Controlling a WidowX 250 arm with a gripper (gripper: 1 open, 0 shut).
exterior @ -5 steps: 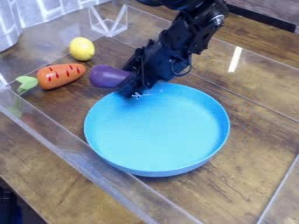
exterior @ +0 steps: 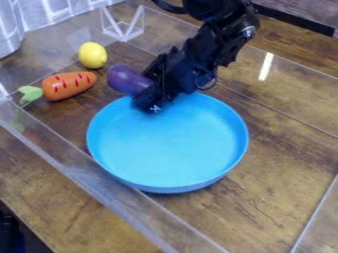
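My black gripper (exterior: 153,95) reaches in from the top to the back-left rim of a blue round plate (exterior: 169,148). It is shut on a purple eggplant (exterior: 126,79), held tilted just above or at that rim; whether it touches the plate I cannot tell. The fingertips are partly hidden behind the eggplant and in dark shadow.
An orange carrot (exterior: 69,85) with a green top and a yellow lemon (exterior: 93,54) lie to the left on the wooden table (exterior: 271,208). Clear transparent walls edge the area. The table is free to the right of the plate.
The eggplant in my gripper has risen slightly and tilted more upright. The blue plate is a little further to the left than it was about a second ago.
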